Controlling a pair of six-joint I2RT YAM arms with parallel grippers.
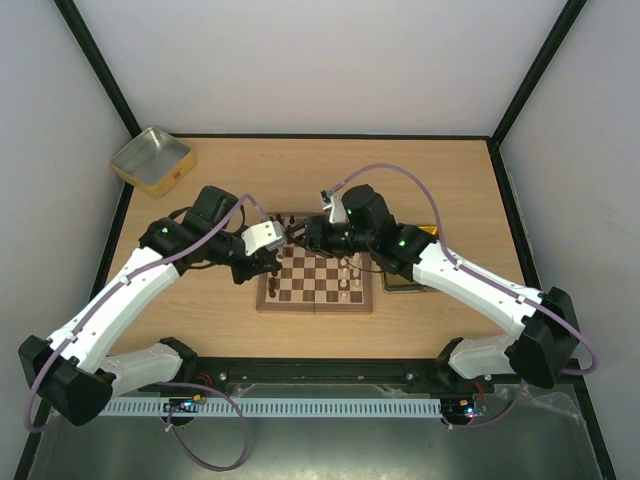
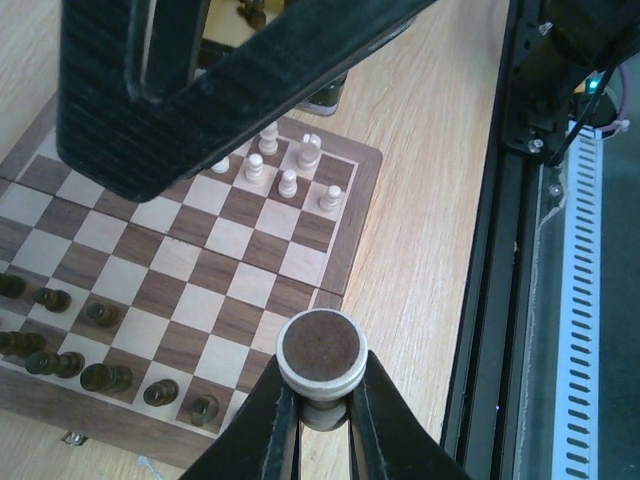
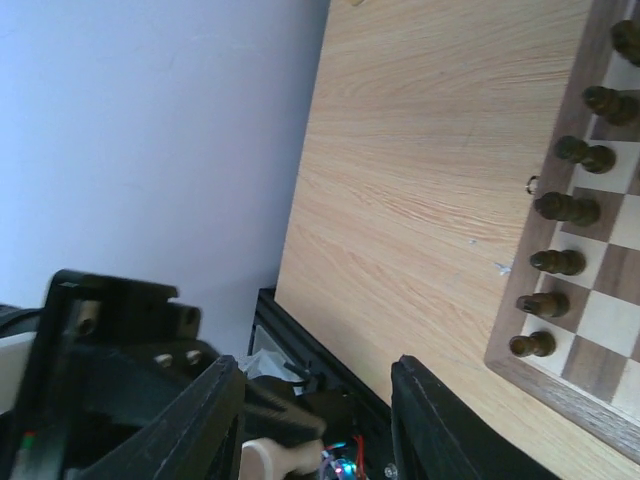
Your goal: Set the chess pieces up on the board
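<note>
A white chess piece [image 2: 322, 355] is clasped in my left gripper, its dark round base toward the camera. My right gripper is open, with a gap between its fingers; the pale piece [image 3: 285, 458] in the left gripper shows close to it, partly behind a finger. The two grippers meet above the chessboard [image 1: 315, 305], and the right one's dark finger [image 2: 240, 110] looms large in the left wrist view. Dark pieces [image 3: 562, 208] line one side of the board; several white pieces [image 2: 288, 183] stand at the opposite side.
A gold-sided tray [image 1: 150, 184] sits at the back left. Another tray [image 1: 405, 289], partly under the right arm, lies right of the board. Table surface [image 1: 320, 170] behind the board is clear. The arms hide part of the board.
</note>
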